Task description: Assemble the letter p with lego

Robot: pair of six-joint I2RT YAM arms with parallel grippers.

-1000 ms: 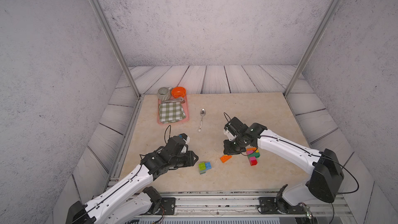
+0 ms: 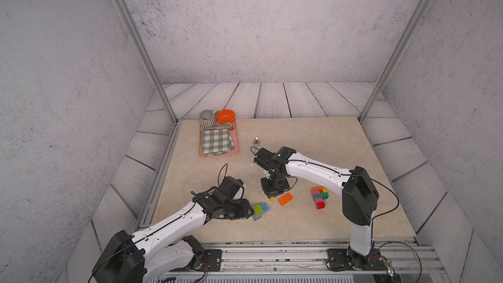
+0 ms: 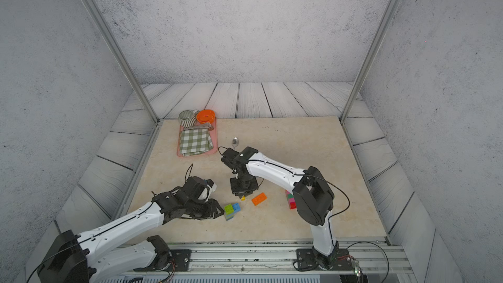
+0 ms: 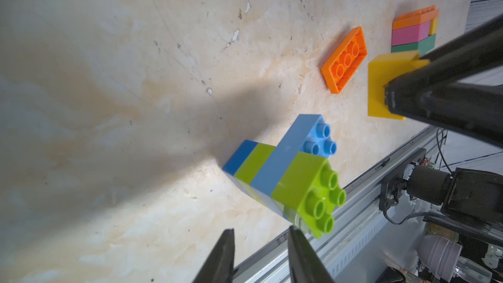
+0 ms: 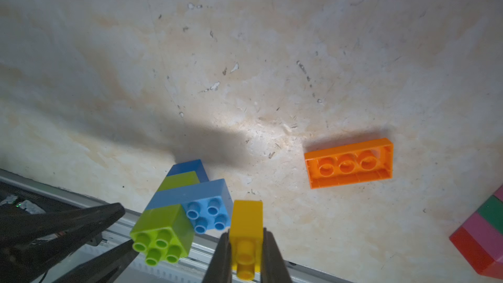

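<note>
A stacked assembly of blue and lime bricks (image 4: 280, 170) stands on the table beside the fingers of my left gripper, which show at the lower edge of the left wrist view. Just beside it, my right gripper is shut on a small yellow brick (image 5: 247, 215), which hangs close to the assembly's studded end. An orange brick (image 5: 348, 162) lies upside down on the table between them and a multicolour brick group (image 2: 319, 197) at the right, made of red, pink, green, orange and yellow pieces.
A pink tray (image 2: 235, 144) with a checked cloth, striped mug and orange bowl stands at the back left. A spoon (image 2: 256, 141) lies near the middle, partly hidden by my right arm. The back right of the table is clear.
My right gripper has moved left toward the blue-lime assembly with the yellow brick. The left arm and the assembly have shifted slightly.
</note>
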